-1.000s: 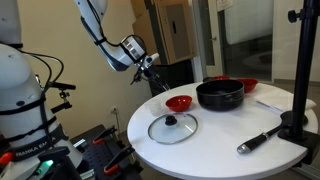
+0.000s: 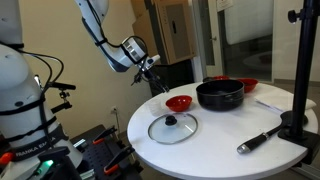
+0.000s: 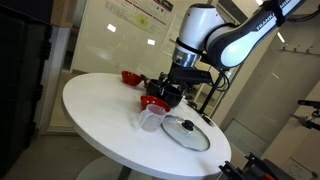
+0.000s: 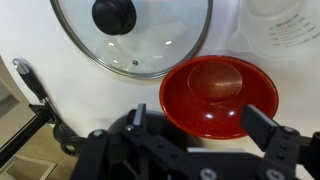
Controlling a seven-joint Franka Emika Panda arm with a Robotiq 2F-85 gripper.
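My gripper stands open in the wrist view, its dark fingers wide apart, with nothing seen gripped between them. Beneath it lies a red bowl (image 4: 218, 85), empty inside, partly covered by the fingers at the lower edge. In exterior view 1 the arm reaches in from the left, and the same red bowl (image 2: 179, 104) rests on the white table. A glass lid with a black knob (image 2: 173, 127) lies flat in front of the bowl. The black pot (image 2: 220, 95) stands to the bowl's right, uncovered.
A clear plastic jug (image 3: 151, 116) stands close to the bowl. Another red bowl (image 3: 131, 77) sits farther off on the table. A black-handled utensil (image 2: 258, 138) lies near a black post (image 2: 297, 85) at the right. The front middle of the white table (image 2: 215, 150) is bare.
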